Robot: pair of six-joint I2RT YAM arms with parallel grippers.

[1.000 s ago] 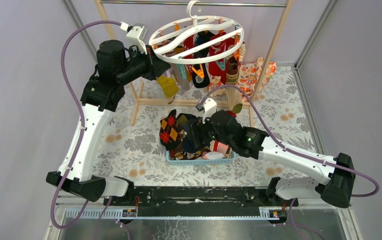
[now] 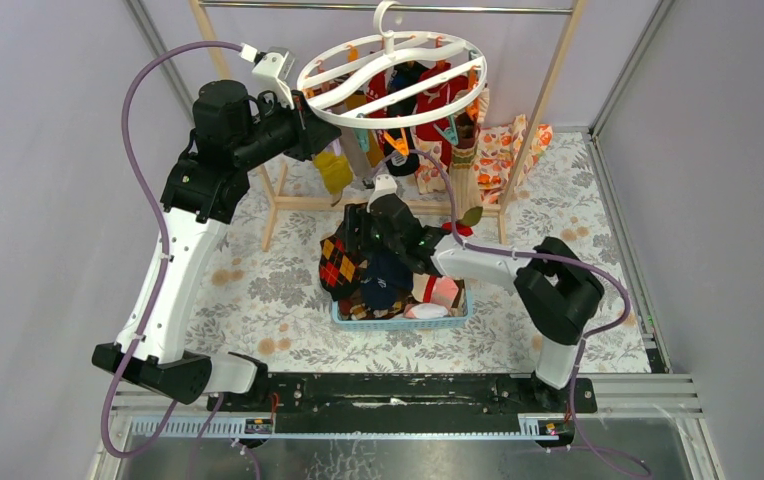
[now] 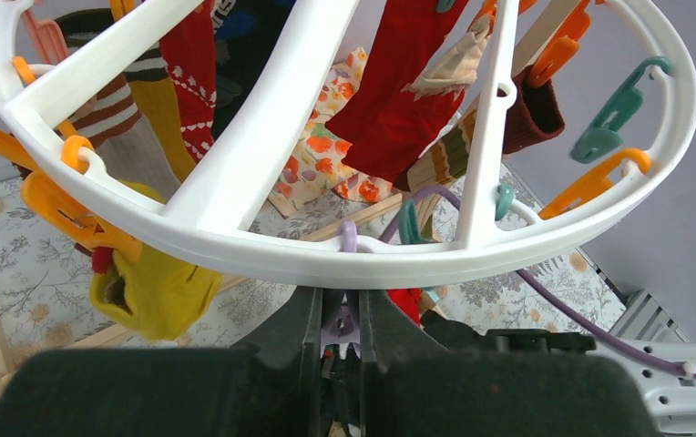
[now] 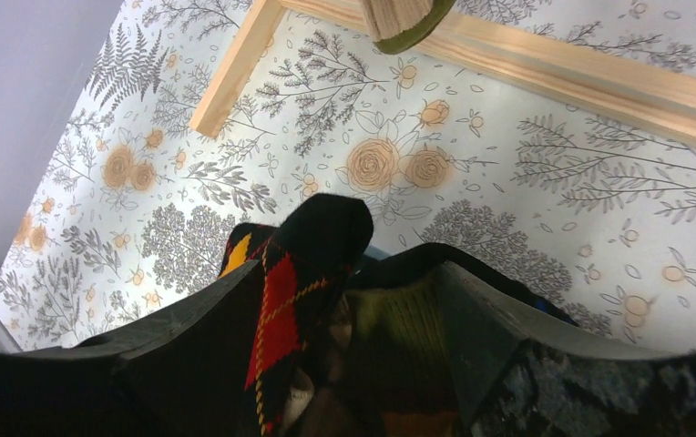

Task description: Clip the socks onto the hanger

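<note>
The white round hanger (image 2: 468, 108) hangs under the rail with socks clipped on it. At its near rim, my left gripper is shut on the purple clip (image 3: 348, 238), whose lower part lies between the fingers. Down at the blue basket (image 2: 398, 324), my right gripper is part open over the sock pile. A black argyle sock (image 4: 281, 309) with red and yellow diamonds and a dark green sock (image 4: 399, 328) lie between its fingers. Neither looks gripped. The lower parts of both socks are hidden.
Orange clips (image 3: 599, 182) and teal clips (image 3: 613, 114) hang empty at the rim. A yellow sock (image 3: 158, 291) dangles at the left of the hanger. The wooden rack's lower bar (image 4: 581, 77) runs behind the basket. The patterned floor around the basket is free.
The right gripper has moved left over the basket to the argyle sock, its forearm swinging left too. The left arm stays put at the rim. The yellow sock sways.
</note>
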